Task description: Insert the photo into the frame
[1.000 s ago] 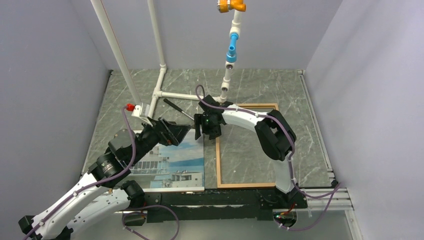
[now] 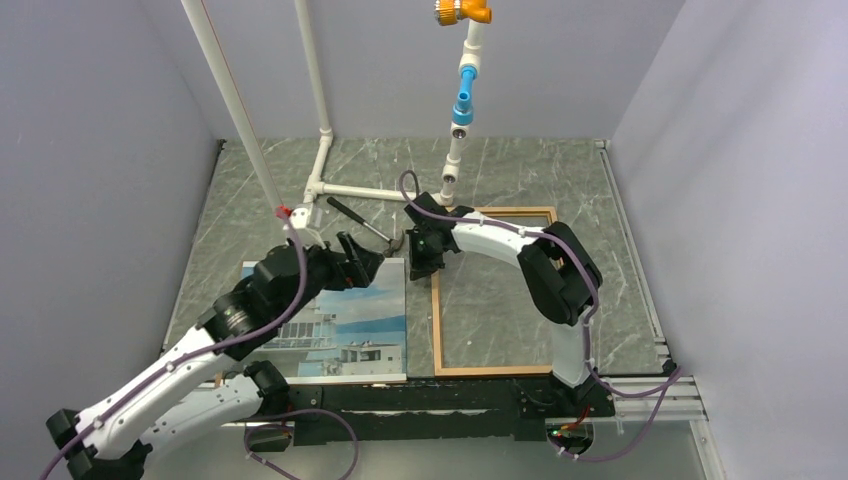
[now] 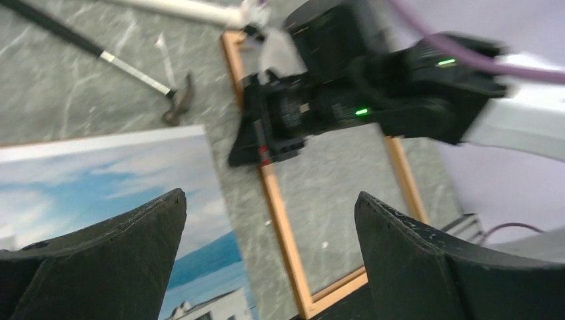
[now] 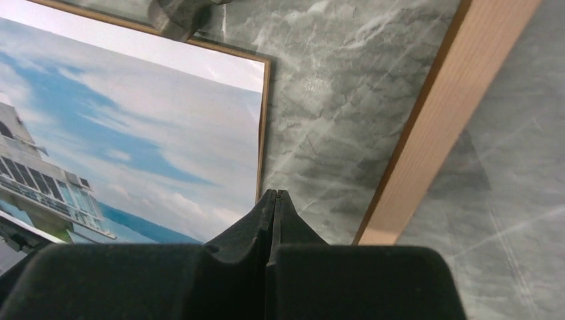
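Note:
The photo [image 2: 370,318], a seaside picture on a thin board, lies flat on the left of the table. To its right, a strip of bare table apart, lies the empty wooden frame [image 2: 437,335]. My right gripper is shut with nothing between its fingers; its tips sit at the photo's right edge, and the board [image 4: 166,127] lies outside them. In the left wrist view my left gripper stands wide open and empty. From above it hovers over the photo's upper part, hiding some of it.
A hammer [image 3: 177,100] rests by the photo's far edge, its head close to the corner. White pipes [image 2: 370,191] run along behind. The table's right side [image 2: 620,300] is clear beyond the frame.
My right gripper has closed and moved slightly right, away from the photo. Its fingers missed the photo's right edge and came away empty. The photo shifted slightly left.

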